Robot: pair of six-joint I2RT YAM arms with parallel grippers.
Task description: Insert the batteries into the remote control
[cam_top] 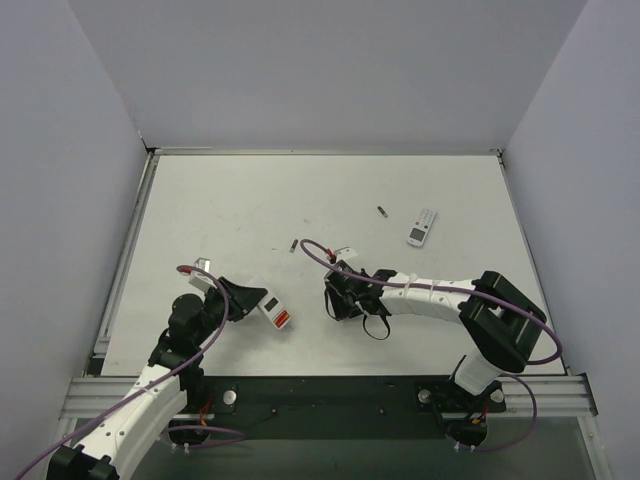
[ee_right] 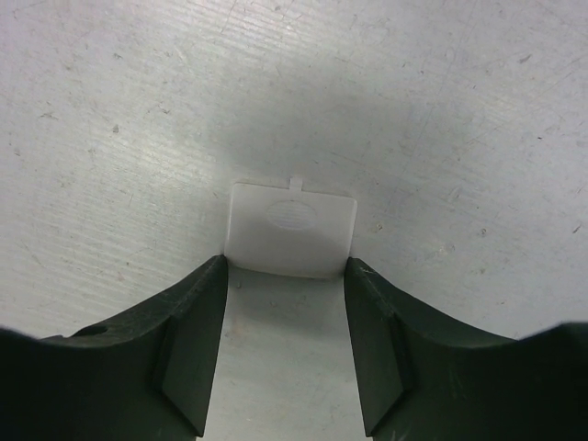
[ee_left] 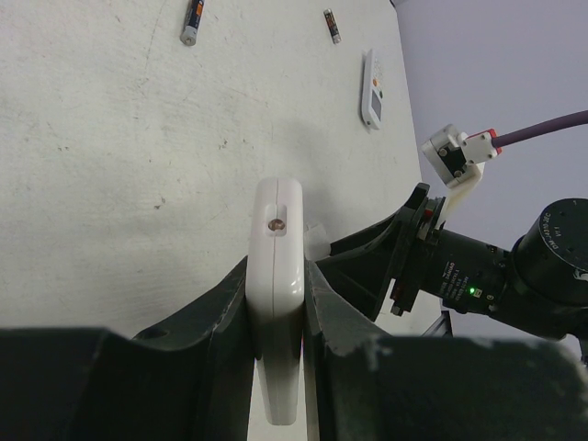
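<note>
The remote control (cam_top: pixel 274 308) hangs at the left front, with my left gripper (cam_top: pixel 254 296) shut on it. In the left wrist view, the remote (ee_left: pixel 277 239) is edge-on between the fingers. A light battery cover (ee_right: pixel 290 230) shows in the right wrist view, a small tab on its far edge. My right gripper has its fingers apart, one tip at each side of the cover; whether they press on it cannot be told. Two batteries lie on the table, one near the middle (cam_top: pixel 294 245) and one farther right (cam_top: pixel 381 211).
A second white remote-like device (cam_top: pixel 422 227) lies at the right of the table. Grey walls stand at the back and both sides. The back left of the table is clear.
</note>
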